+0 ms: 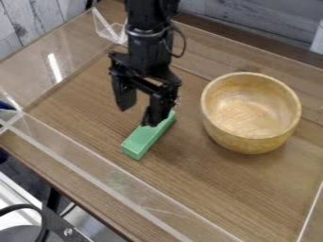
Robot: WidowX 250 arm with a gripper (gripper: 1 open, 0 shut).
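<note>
My black gripper [139,107] hangs open over the table, just above the upper end of a green block [142,144], which lies diagonally on the wooden surface. Nothing shows held in the gripper. To the right sits a tan bowl [250,109], apparently empty.
The wooden table [228,198] has bare room at the front and left. Clear plastic edging runs along the left side. A small translucent object [108,28] stands at the back left, partly behind the arm. A black cable lies at the lower left corner.
</note>
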